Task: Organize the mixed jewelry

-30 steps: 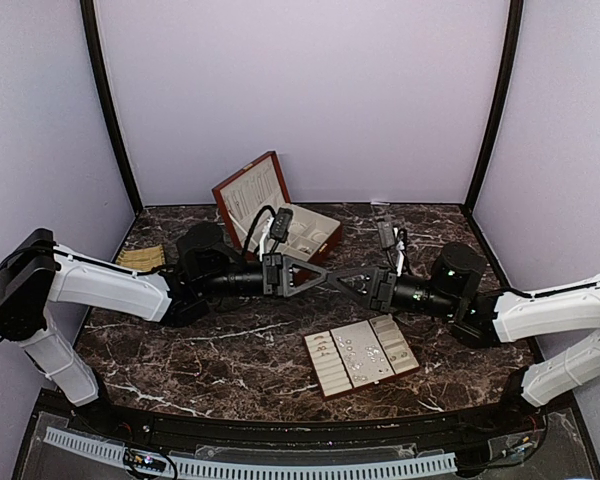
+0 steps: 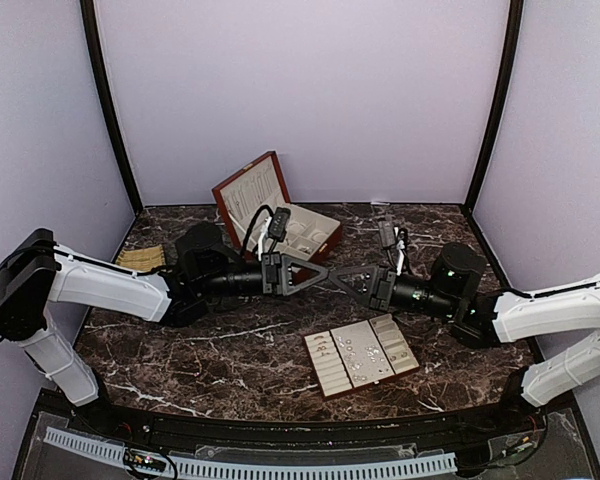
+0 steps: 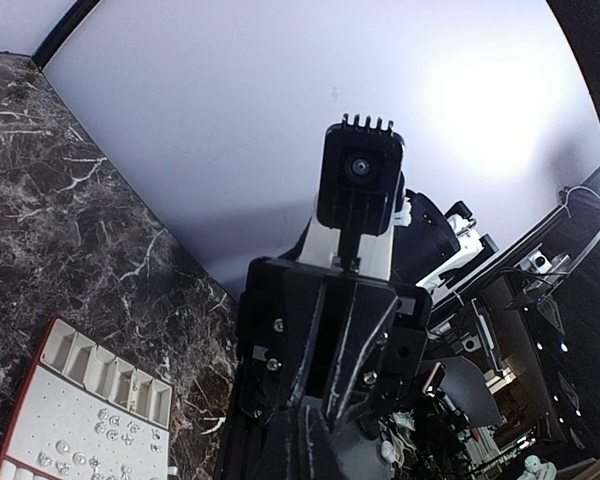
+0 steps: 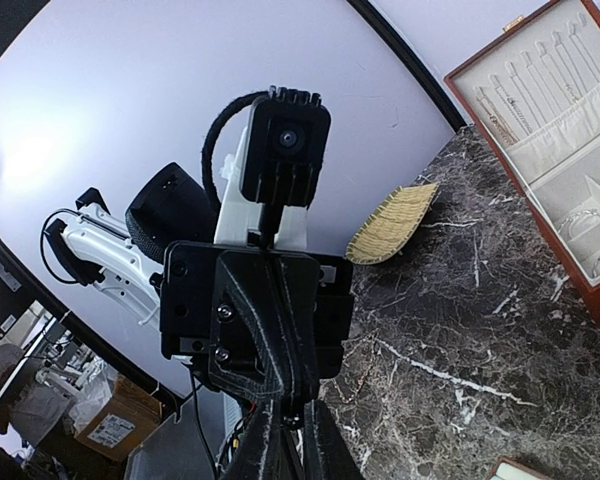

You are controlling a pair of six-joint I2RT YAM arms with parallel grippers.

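My left gripper [image 2: 326,272] and right gripper [image 2: 333,275] meet tip to tip above the middle of the table. In the left wrist view the fingers of the left gripper are shut, with nothing visible between them. A narrow gap shows between the shut fingers of the right gripper; anything held there is too small to make out. Below lies a flat jewelry tray [image 2: 362,356] with earrings in its middle and small compartments along one side. Behind stands an open red jewelry box [image 2: 320,246], necklaces [image 4: 545,72] hanging in its lid.
At the back left lies a leaf-shaped woven tray [image 4: 388,228], which looks empty. Bare marble tabletop [image 2: 200,360] surrounds the jewelry tray, widest to the left. The left arm's gripper passes in front of the box.
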